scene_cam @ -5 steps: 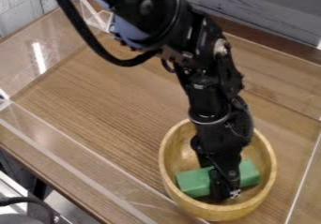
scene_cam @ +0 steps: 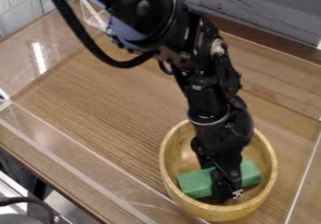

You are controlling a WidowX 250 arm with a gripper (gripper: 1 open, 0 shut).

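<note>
A yellow bowl (scene_cam: 179,162) stands at the lower middle of the camera view, holding a green rectangular block (scene_cam: 194,182). My black gripper (scene_cam: 223,180) reaches down from the upper left into the bowl, its fingers around the middle of the green block, shut on it as far as can be seen. The arm hides part of the block and the back of the bowl.
The wooden table (scene_cam: 88,101) has clear room left of the bowl and behind it. A grey wall runs along the back. Dark cables hang at the lower left, beyond the table's edge.
My gripper has shifted very slightly within the bowl; the bowl and block look nearly unchanged.
</note>
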